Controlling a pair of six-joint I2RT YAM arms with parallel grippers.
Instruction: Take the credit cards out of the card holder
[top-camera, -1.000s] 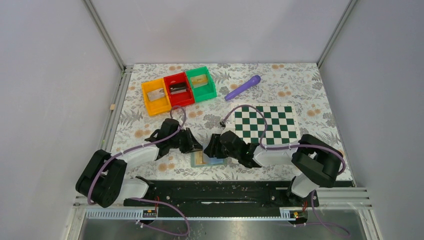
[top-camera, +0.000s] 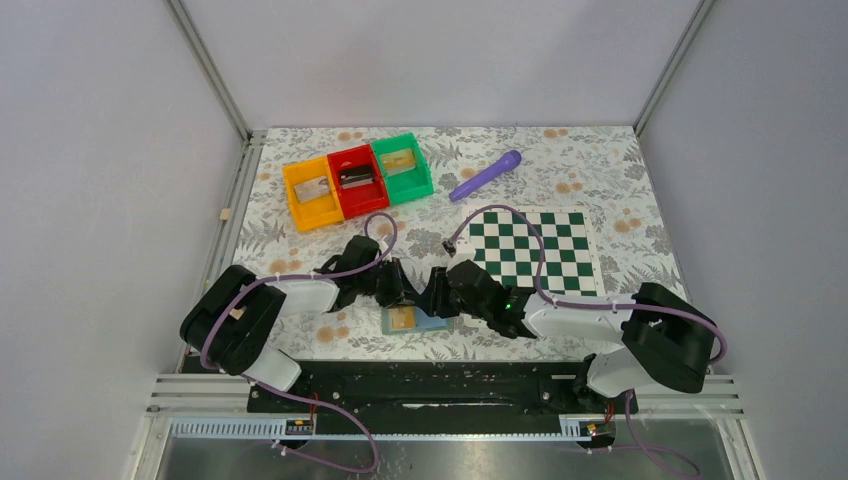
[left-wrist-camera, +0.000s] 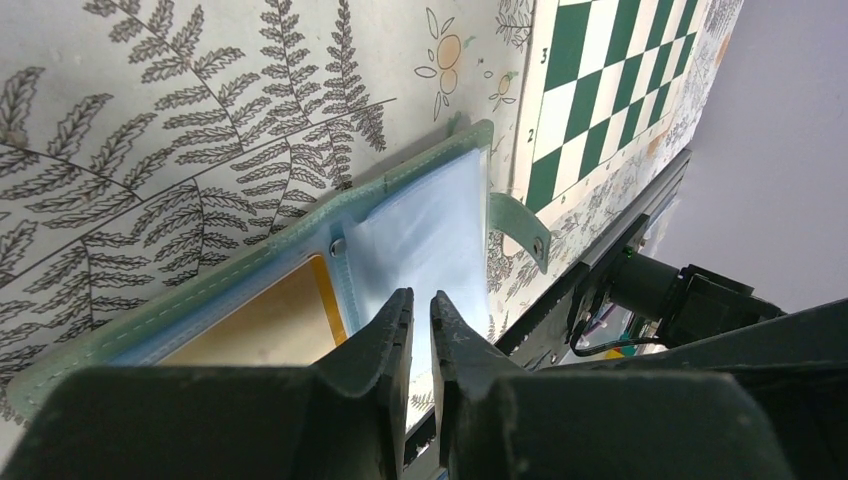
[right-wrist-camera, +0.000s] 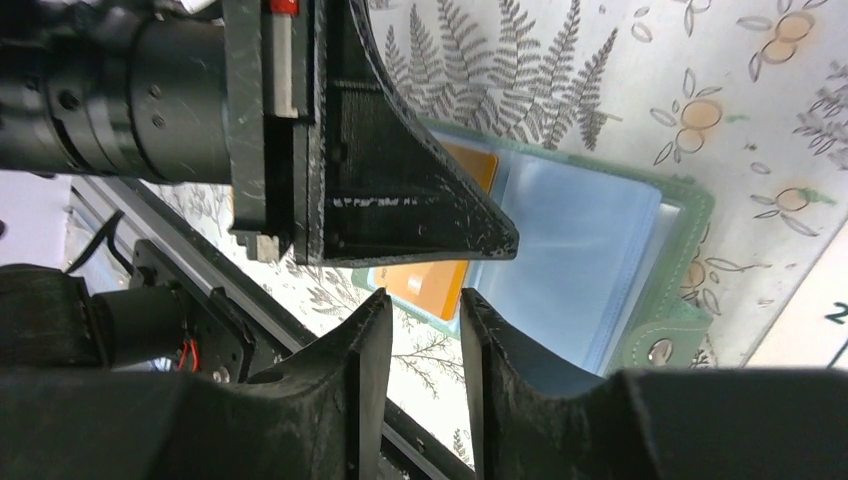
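The pale green card holder lies spread out near the table's front edge. Under its left-hand clear pocket shows a tan card with an orange edge. The right-hand pocket looks plain pale blue, with no card showing. My left gripper hovers over the holder, its fingers slightly apart and nothing visible between them. Close on its right is my right gripper, also above the holder and partly open, with an empty gap. In the right wrist view the left gripper's dark finger hides part of the card and the middle fold.
Yellow, red and green bins at the back left each hold something flat. A purple microphone-like object and a green-and-white checkered board lie to the right. The two grippers are very near each other.
The left gripper has moved right and towards the front, over the holder and close to the right one. The right gripper has shifted slightly to the right.
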